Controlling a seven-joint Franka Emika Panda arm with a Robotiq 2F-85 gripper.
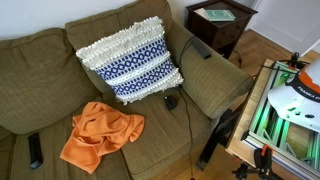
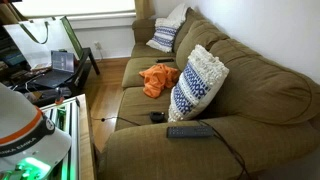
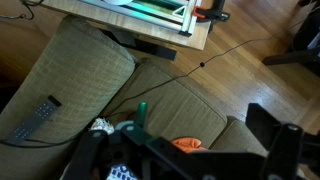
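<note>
My gripper is open above the couch, its dark fingers spread at the bottom of the wrist view with nothing held between them. An orange cloth lies crumpled on the seat; part of it shows between the fingers in the wrist view, well below them. A white pillow with blue patterning leans against the backrest, and only its edge appears in the wrist view. On the near armrest rests a long dark device. A small dark object sits on the seat beside the pillow.
The brown couch has clear seat areas around the cloth. A black remote lies on its far cushion. A thin cable crosses the seat. The wooden table edge runs close by the couch. A laptop stands beyond.
</note>
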